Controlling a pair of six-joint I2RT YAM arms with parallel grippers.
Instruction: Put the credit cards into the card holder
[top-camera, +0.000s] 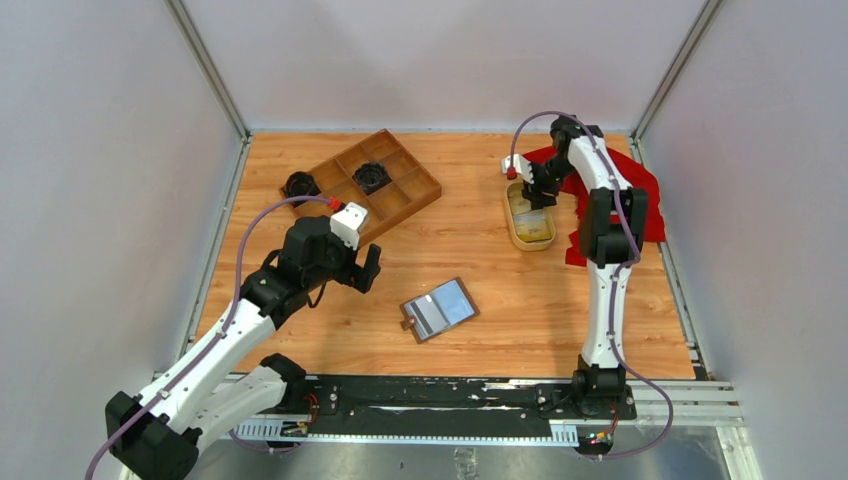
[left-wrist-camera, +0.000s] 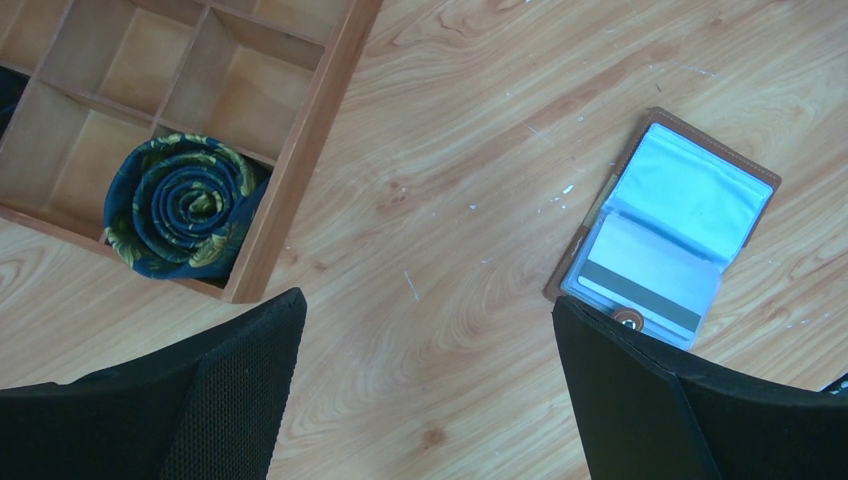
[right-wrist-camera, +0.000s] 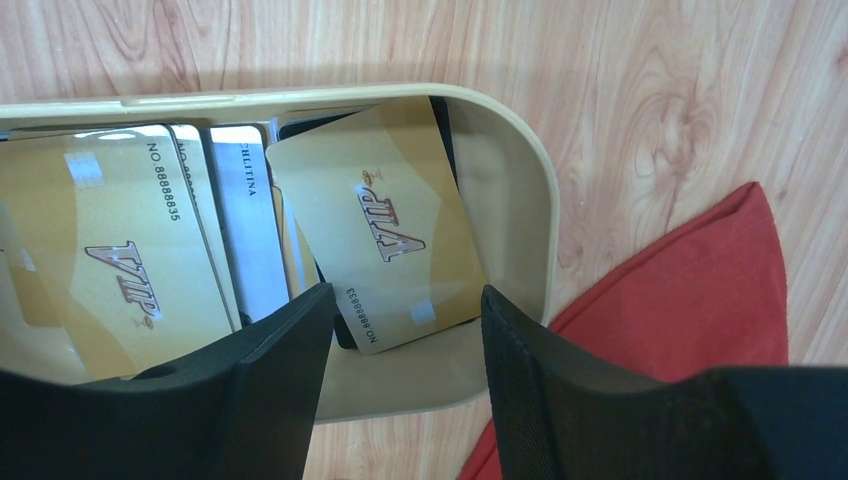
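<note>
The card holder (top-camera: 440, 309) lies unfolded at the table's front middle, with a white card with a dark stripe (left-wrist-camera: 645, 272) in its clear pocket. At the back right, a cream tray (right-wrist-camera: 546, 220) holds several gold and pale cards. One gold VIP card (right-wrist-camera: 385, 215) lies tilted at one end of it; another gold card (right-wrist-camera: 110, 240) tops the overlapping cards beside it. Above the tray, my right gripper is open, its fingertips on either side of the tilted card's edge in view. My left gripper stands open and empty over bare table, left of the holder.
A wooden compartment box (top-camera: 410, 205) at the back left holds three dark rolled items, one a patterned roll (left-wrist-camera: 185, 205). Red cloth (top-camera: 642, 195) lies beside the tray at the right. Bare table separates holder and tray.
</note>
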